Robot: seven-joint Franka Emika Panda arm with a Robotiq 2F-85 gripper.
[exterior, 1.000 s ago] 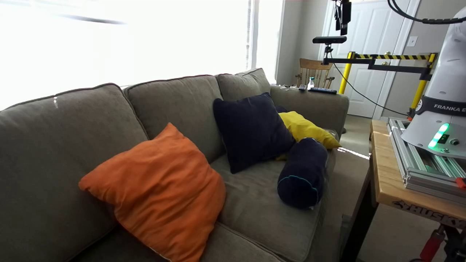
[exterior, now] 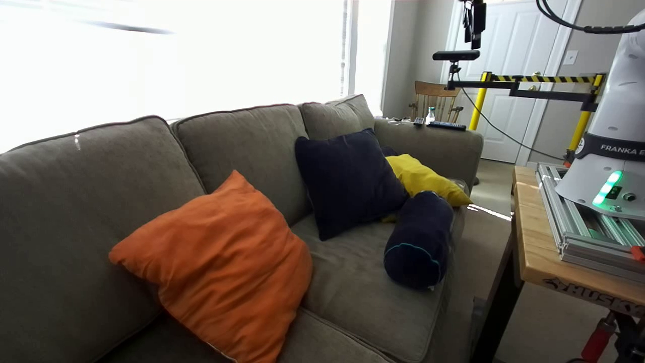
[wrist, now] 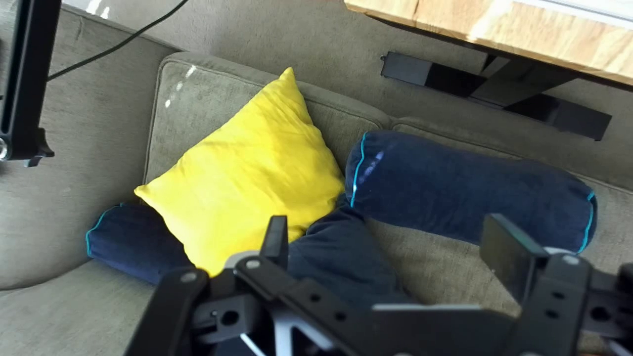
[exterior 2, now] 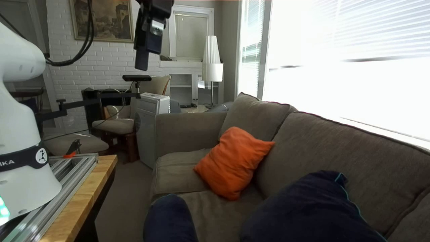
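Observation:
Wide open, my gripper hangs high above the couch with nothing between its fingers. Beneath it in the wrist view lie a yellow pillow [wrist: 255, 166], a navy bolster [wrist: 469, 184] with teal piping, and part of a navy square pillow [wrist: 344, 255], which the gripper body partly covers. A second navy bolster [wrist: 136, 243] pokes out from beside the yellow pillow. Exterior view 1 has the navy square pillow [exterior: 350, 181] leaning on the backrest and an orange pillow [exterior: 230, 266] nearer the camera. The gripper [exterior 2: 147, 52] appears at the top of exterior view 2, well clear of every pillow.
A wooden workbench [exterior: 529, 242] bearing the robot base runs along the couch's open side. A camera on a black arm [exterior: 456, 55] juts out near the far armrest [exterior: 435, 145], where remotes and a bottle rest. Bare seat cushion [exterior: 357, 290] shows between the orange pillow and the bolster.

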